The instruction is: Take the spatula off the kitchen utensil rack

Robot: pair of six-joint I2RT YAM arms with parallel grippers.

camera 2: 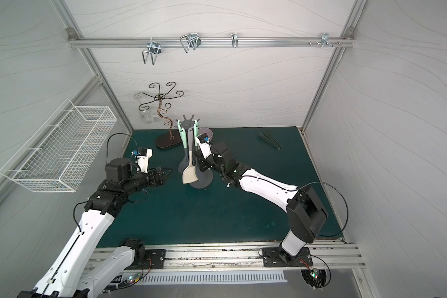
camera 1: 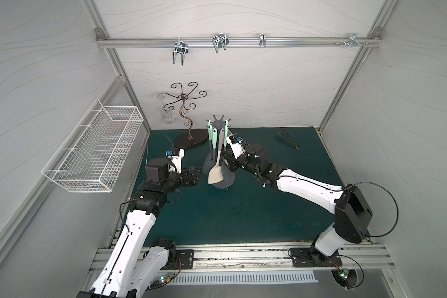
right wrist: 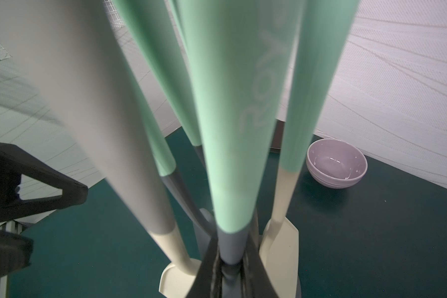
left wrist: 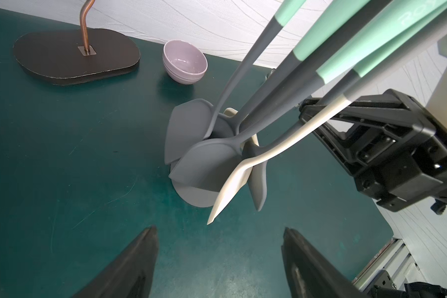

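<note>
The grey rack (camera 1: 218, 121) stands at the back middle, hung with several utensils that have mint or grey handles. A cream spatula (camera 1: 215, 174) with a grey handle hangs at its front, blade down. My right gripper is shut, and the dark neck of a mint-handled utensil (right wrist: 233, 124) shows between its fingertips; that utensil's lower end is hidden there. In the left wrist view the right fingers (left wrist: 377, 111) pass behind the cream spatula's shaft. To the left of the blades, my left gripper is open with nothing between its fingers.
A lilac bowl (right wrist: 336, 161) sits behind the rack. A scroll-armed metal stand (camera 1: 188, 136) is at the back left, and dark tongs (camera 1: 288, 139) lie at the back right. A white wire basket (camera 1: 101, 151) hangs on the left. The front tabletop is clear.
</note>
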